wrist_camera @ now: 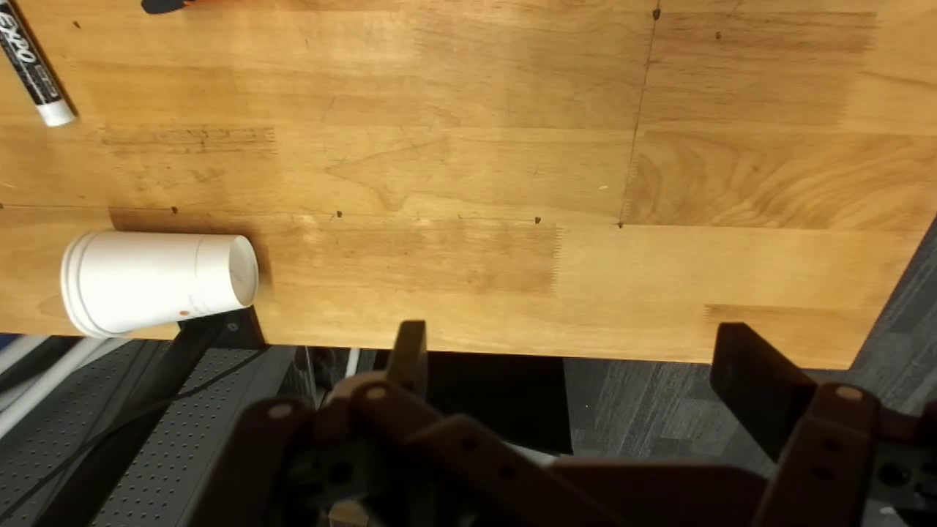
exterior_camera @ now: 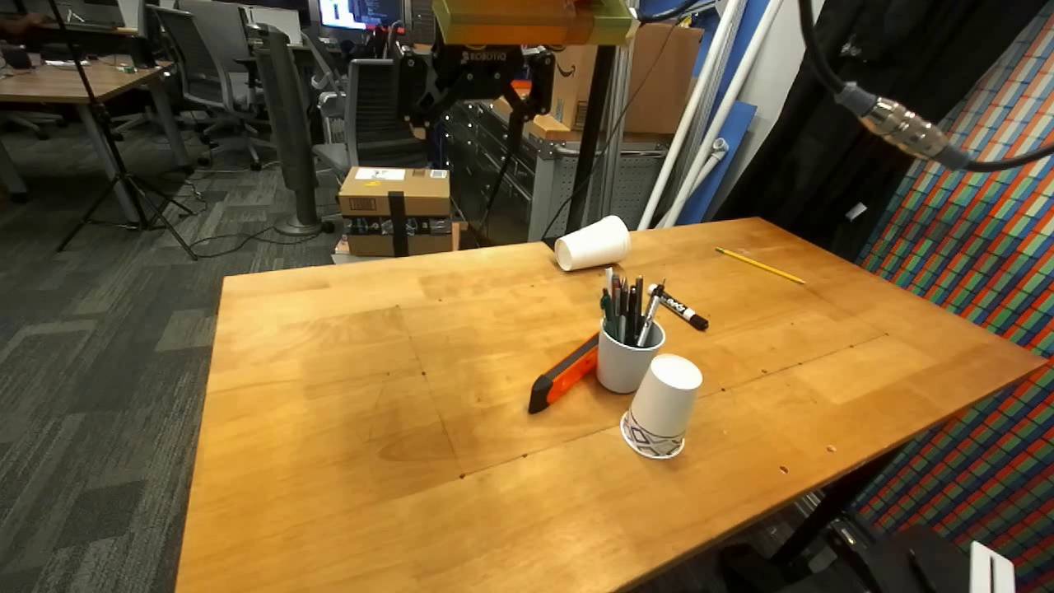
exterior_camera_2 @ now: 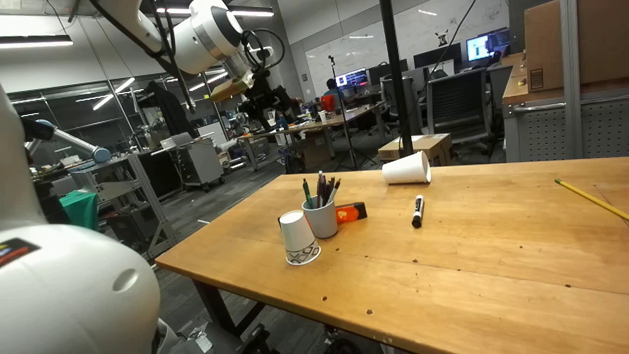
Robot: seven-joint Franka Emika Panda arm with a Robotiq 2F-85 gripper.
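My gripper is open, with nothing between its fingers; in the wrist view they stand wide apart over the table's far edge. The first exterior view shows the gripper [exterior_camera: 472, 133] high above and beyond that edge. A white paper cup [exterior_camera: 593, 244] lies on its side near the far edge, off to one side of the fingers in the wrist view [wrist_camera: 158, 277]. Another paper cup [exterior_camera: 664, 405] stands upside down near the front, beside a white holder [exterior_camera: 622, 367] full of pens. An orange and black cutter [exterior_camera: 565, 375] lies against the holder.
A black marker [exterior_camera: 682, 308] lies behind the pen holder, and a yellow pencil [exterior_camera: 761, 265] is toward the far right. The left third of the wooden table [exterior_camera: 326, 415] is bare. A cardboard box [exterior_camera: 395, 203] sits beyond the far edge.
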